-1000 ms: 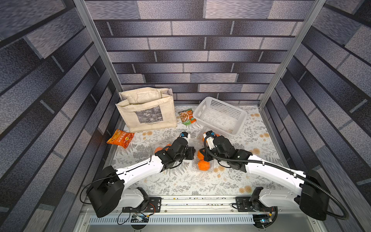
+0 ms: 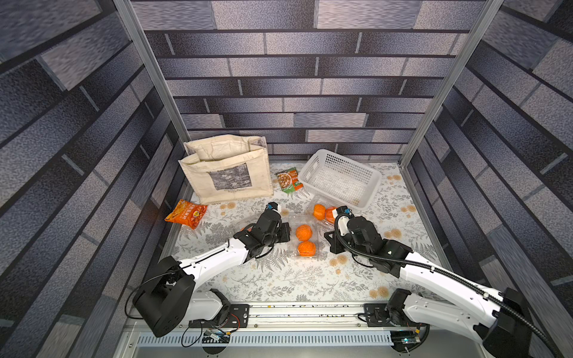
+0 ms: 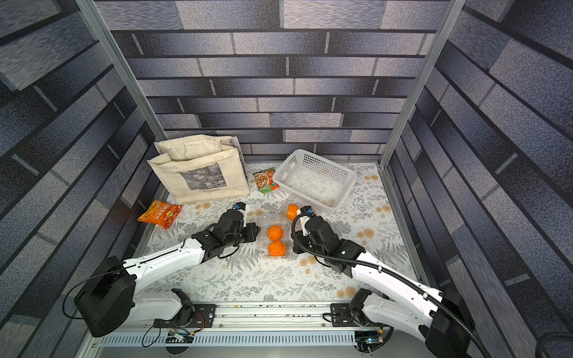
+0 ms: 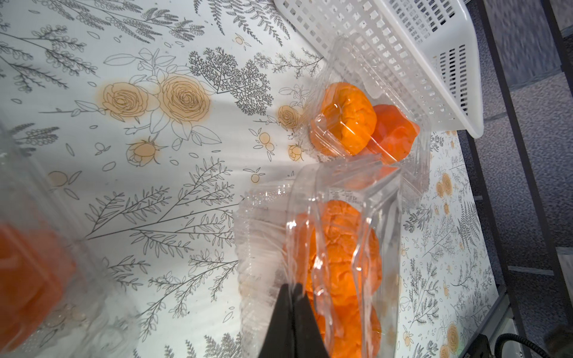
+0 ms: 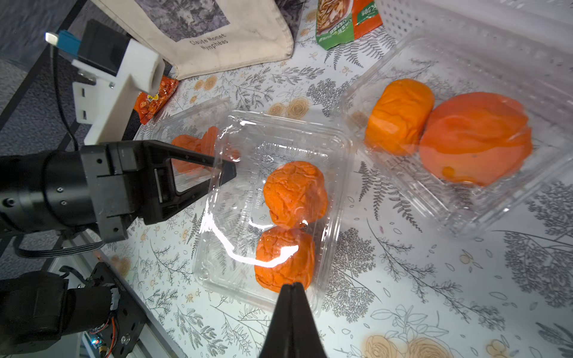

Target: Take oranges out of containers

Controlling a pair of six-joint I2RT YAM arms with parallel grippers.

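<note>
The middle clear container holds two oranges, seen through its plastic. At its left rim my left gripper is shut, its fingertips over the clear edge; the thin plastic between them is hard to make out. My right gripper is shut near the container's right side, apart from it, with nothing showing between its fingers. Another clear container at the back right holds two orange fruits. A third clear container, partly hidden behind the left arm, also has orange fruit inside.
A white perforated basket stands empty at the back right, close behind one container. A canvas bag, a green-orange packet and an orange snack bag lie toward the back and left. The front of the table is clear.
My left gripper has moved left and slightly back, and the middle container with its oranges has shifted the same way. The right gripper has drawn away to the right, uncovering the oranges.
</note>
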